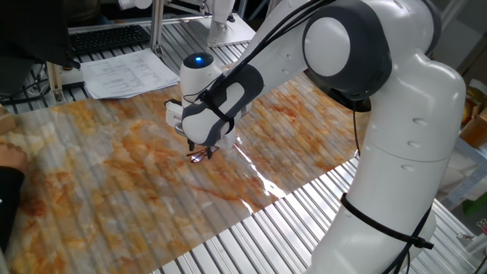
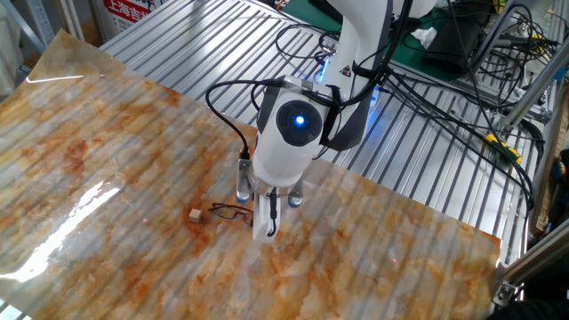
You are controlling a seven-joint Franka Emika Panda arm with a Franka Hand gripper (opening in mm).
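A pair of dark-framed glasses (image 1: 199, 157) lies on the marbled board (image 1: 99, 190), right below my gripper (image 1: 200, 149), which points down. Its two dark fingers stand a short way apart, on either side of part of the frame. Whether they press on it cannot be made out. From the other side, one end of the glasses (image 2: 229, 211) sticks out to the left of the hand, and the rest is hidden behind the white wrist part (image 2: 265, 222). The fingertips are not clear in that view.
A small pale block (image 2: 195, 215) lies just left of the glasses. Papers (image 1: 129, 74) and a keyboard (image 1: 110, 38) sit beyond the board. A person's hand (image 1: 13, 157) rests at the left edge. Most of the board is free.
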